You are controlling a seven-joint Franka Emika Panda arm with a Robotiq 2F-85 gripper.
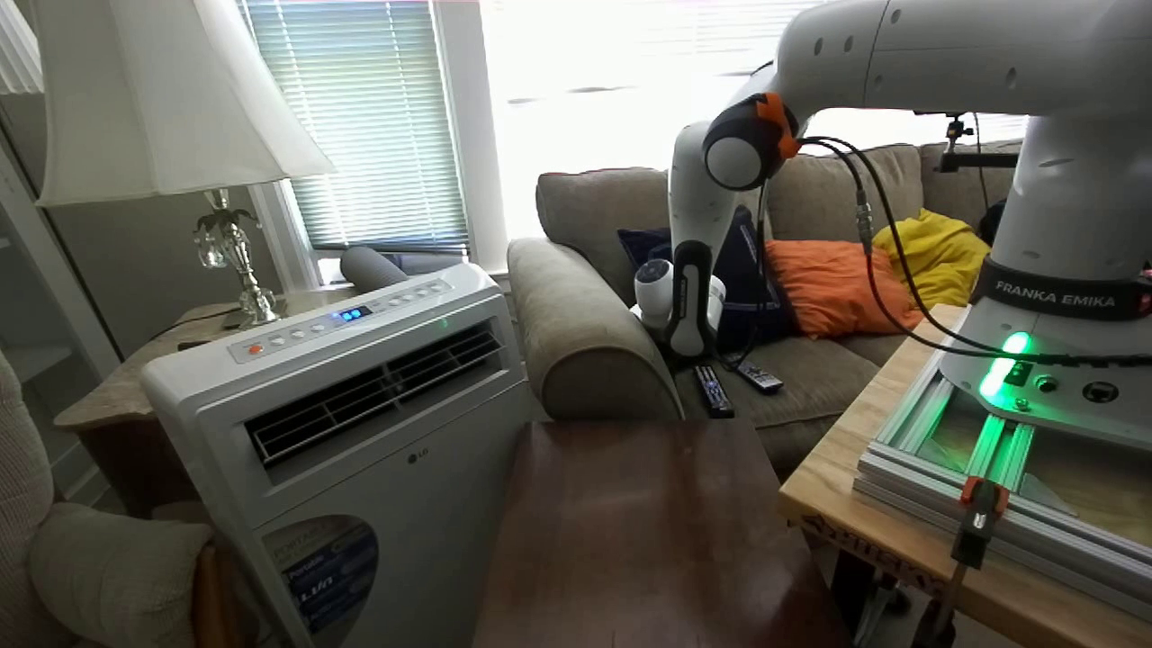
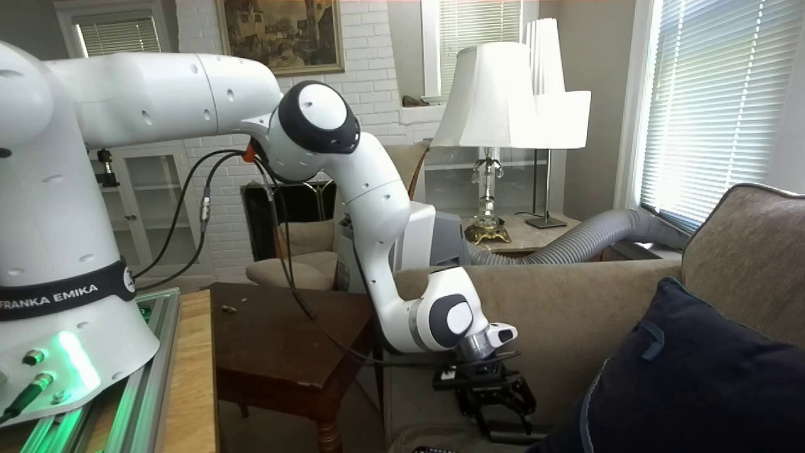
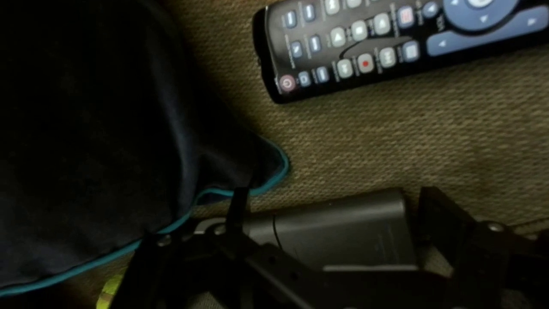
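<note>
My gripper is open low over the sofa seat, its two dark fingers apart along the bottom of the wrist view. Between and below the fingertips lies a smooth dark grey object (image 3: pixel 342 224), partly hidden by the gripper; I cannot tell what it is. A black remote (image 3: pixel 355 49) with blue and grey buttons rests on the brown seat at the top right of that view. Exterior view 1 shows two remotes on the seat, a left one (image 1: pixel 714 391) and a right one (image 1: pixel 760 376). In exterior view 2 the gripper (image 2: pixel 507 429) hangs beside the sofa arm.
A dark blue cushion (image 3: pixel 103 134) with teal piping lies close to the left finger. Orange (image 1: pixel 826 286) and yellow (image 1: pixel 937 254) cushions sit farther along the sofa. The padded sofa arm (image 1: pixel 589 324), a brown table (image 1: pixel 648 518) and an air conditioner (image 1: pixel 356 432) stand nearby.
</note>
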